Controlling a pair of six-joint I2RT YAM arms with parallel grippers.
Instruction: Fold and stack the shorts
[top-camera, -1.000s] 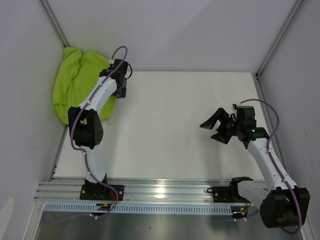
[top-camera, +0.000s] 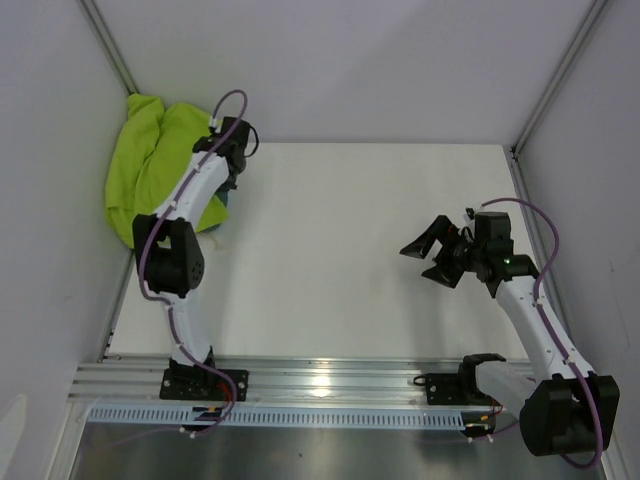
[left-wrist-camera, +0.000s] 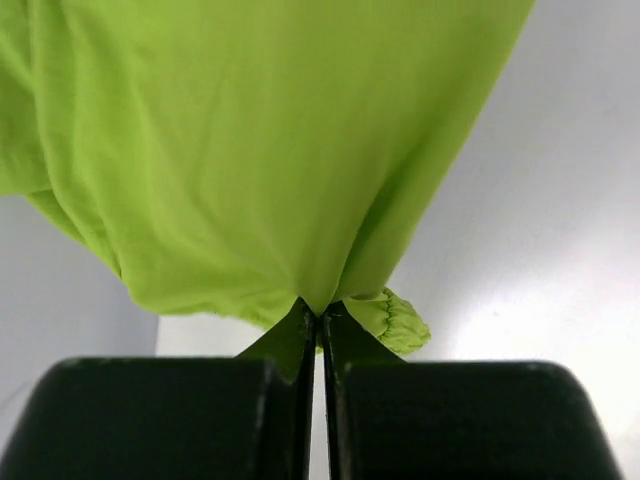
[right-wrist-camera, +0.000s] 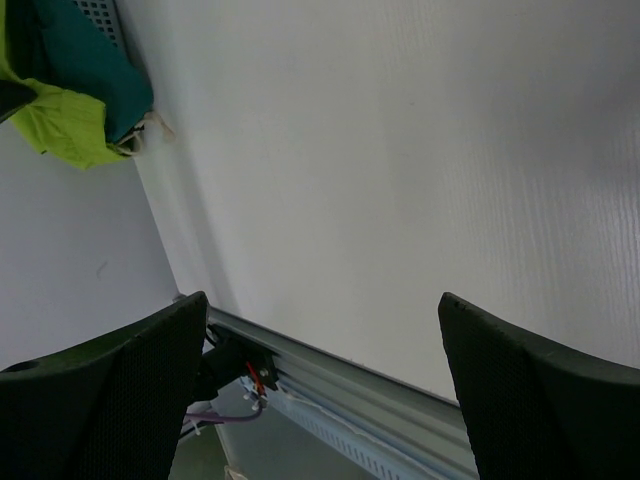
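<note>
The lime-green shorts (top-camera: 165, 155) lie spread over the back left corner of the table. At their right edge my left gripper (top-camera: 232, 186) is shut, and in the left wrist view the green cloth (left-wrist-camera: 270, 150) bunches into a pinched point between its fingertips. A gathered end (left-wrist-camera: 402, 325) of the cloth pokes out just past the pinch. Teal cloth (right-wrist-camera: 90, 65) shows beside the green in the right wrist view. My right gripper (top-camera: 432, 262) stands open over the right side, nothing between its fingers.
The white table (top-camera: 330, 230) is bare through the middle and right. A grey perforated edge (right-wrist-camera: 100, 18) shows beside the teal cloth. Walls stand at the left, back and right; a metal rail (top-camera: 320, 375) runs along the front.
My left gripper shifted to the left. Some blue-teal now shows under the shorts' right edge. The right arm has stayed still.
</note>
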